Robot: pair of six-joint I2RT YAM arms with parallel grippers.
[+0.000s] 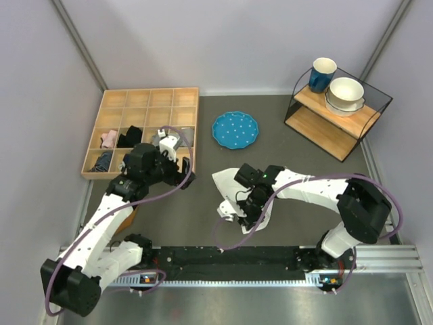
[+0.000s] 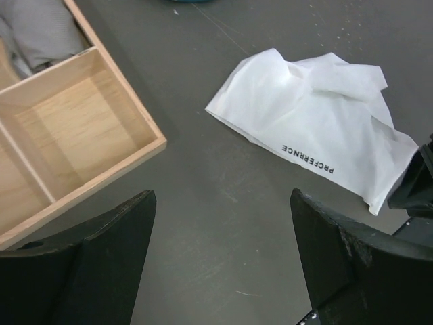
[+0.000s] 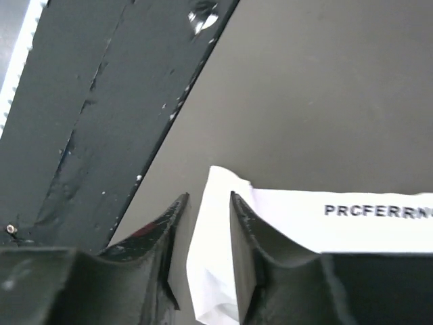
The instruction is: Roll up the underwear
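Observation:
A white cloth underwear [image 1: 226, 180] with printed lettering lies on the dark grey table, its upper part rumpled in the left wrist view [image 2: 304, 108]. My right gripper is low over the cloth's folded end [image 3: 215, 223], its fingers part open; whether cloth lies between them I cannot tell. In the top view that arm hides much of the cloth. My left gripper stands open above bare table, right of the wooden organizer, with nothing between its fingers.
A wooden compartment organizer [image 1: 139, 101] holding dark, pink and grey garments is at the left. A blue dotted plate [image 1: 235, 129] lies at the back centre. A two-tier shelf [image 1: 321, 135] with cup and bowls stands back right. The middle front table is mostly clear.

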